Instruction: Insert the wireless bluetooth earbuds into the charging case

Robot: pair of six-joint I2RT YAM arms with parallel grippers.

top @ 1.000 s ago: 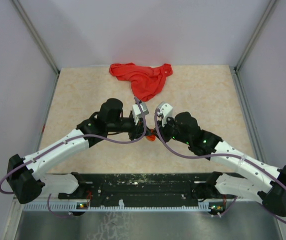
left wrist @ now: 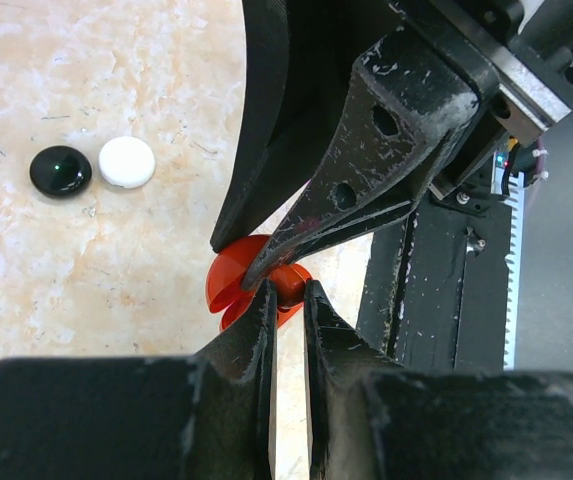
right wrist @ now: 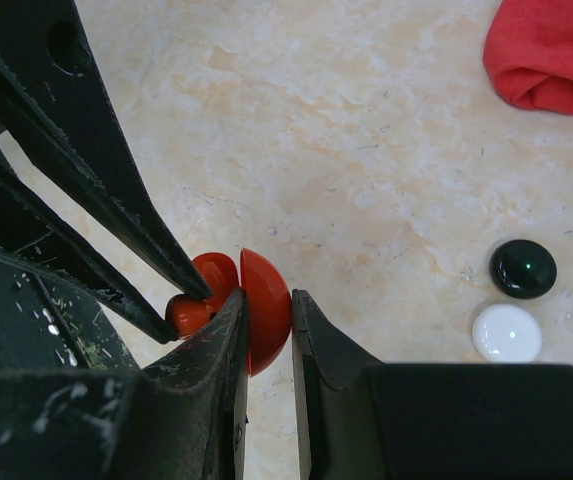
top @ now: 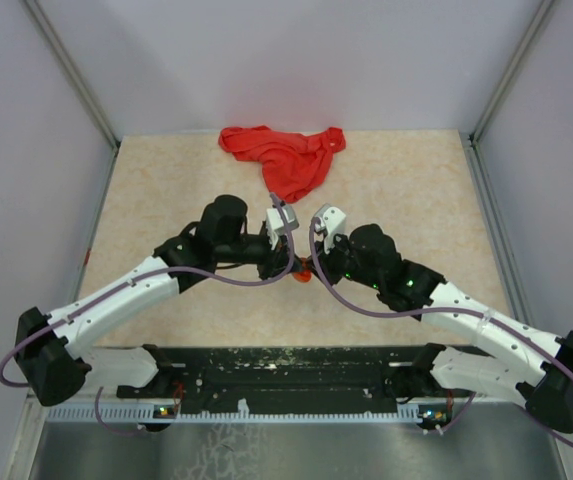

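Note:
Both grippers meet over the middle of the table, around a small red object (top: 302,272) that looks like the charging case. My left gripper is shut on a red piece of it. In the right wrist view my right gripper is shut on a red, rounded part, while the left gripper's dark fingers reach in from the upper left to the same red body. The object looks partly open; whether an earbud is among the held parts is hidden by the fingers.
A black round piece (left wrist: 60,171) and a white round piece (left wrist: 126,161) lie on the pale mat beside the grippers. A red cloth (top: 292,160) lies at the back. The sides of the mat are clear.

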